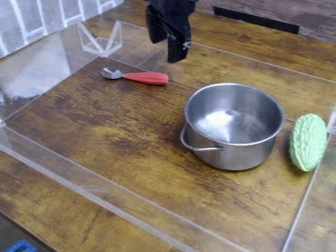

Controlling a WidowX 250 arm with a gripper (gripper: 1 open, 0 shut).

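The black gripper (168,39) hangs open at the top centre, above and behind a red-handled tool (144,78) with a metal head, which lies on the wooden surface at upper left. A steel pot (237,123) with a wire handle stands right of centre. A pale green cabbage-like vegetable (308,141) lies to the right of the pot.
Clear plastic walls (92,202) border the wooden work area. The middle left of the surface is bare. A white slatted object (39,20) is at the top left corner, and a blue item (16,246) shows at the bottom left.
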